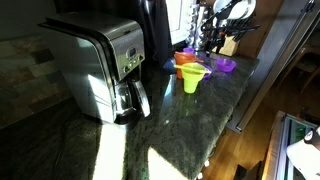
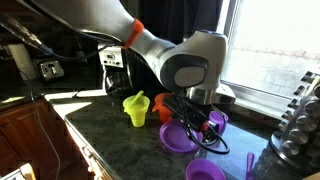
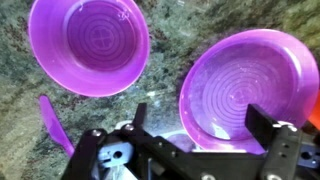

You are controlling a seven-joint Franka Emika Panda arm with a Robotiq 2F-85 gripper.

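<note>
Over the counter, my gripper hangs with its two fingers wide apart and nothing held between them. In the wrist view, one purple bowl point(image 3: 190, 100) lies just beyond the fingers, partly behind the right one. A second purple bowl point(image 3: 42, 45) sits at upper left, and a purple utensil point(image 3: 55, 126) lies near the left edge. Seen from exterior view 2, a purple bowl point(image 2: 175, 141) is beside the gripper and another purple bowl point(image 2: 205, 170) is nearer the camera. Something clear shows low between the fingers; I cannot tell what it is.
A yellow-green cup point(image 2: 136, 110) and an orange cup point(image 2: 160, 108) stand left of the bowls. The coffee maker point(image 1: 108, 70) is at the counter's other end, with bare countertop point(image 1: 150, 150) before it. A window and a stack of glassware border the right.
</note>
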